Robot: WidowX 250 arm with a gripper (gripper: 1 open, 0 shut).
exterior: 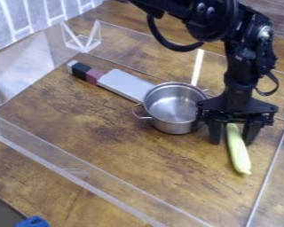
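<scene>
A pale yellow-green elongated vegetable (240,155) lies on the wooden table at the right. My black gripper (236,125) is low over its upper end, fingers pointing down around it; whether they touch it or are closed on it I cannot make out. Just left of the gripper sits a steel pot (170,108) with side handles.
A grey slab with a dark, red-banded end (121,82) lies behind the pot to the left. Clear plastic edges and a clear V-shaped piece (82,37) are at the back and sides. The table's front left is bare, apart from a blue object (32,222) at the corner.
</scene>
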